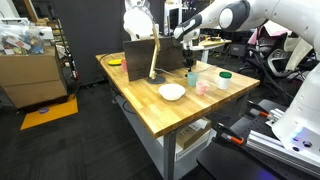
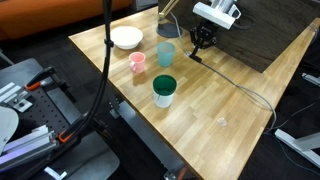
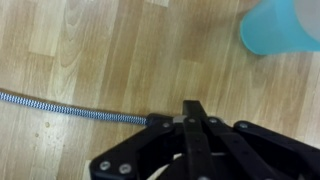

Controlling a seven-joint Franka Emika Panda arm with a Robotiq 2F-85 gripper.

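My gripper (image 2: 195,58) hangs low over the wooden table, close to the dark grey panel at the back. In the wrist view the gripper looks shut, its dark fingers together. From the left a thin braided blue-and-white cord (image 3: 72,112) runs across the wood and disappears behind the gripper. Whether any of it is caught between the fingertips is hidden. A teal cup (image 3: 272,28) stands apart from the fingers at the upper right of that view; exterior view 2 also has this teal cup (image 2: 165,54).
Nearby stand a pink mug (image 2: 137,63), a green and white cup (image 2: 164,95) and a white bowl (image 2: 126,38). A lamp (image 1: 155,62) rises by the grey panel (image 1: 143,57). A grey cable (image 2: 245,87) curves over otherwise clear wood.
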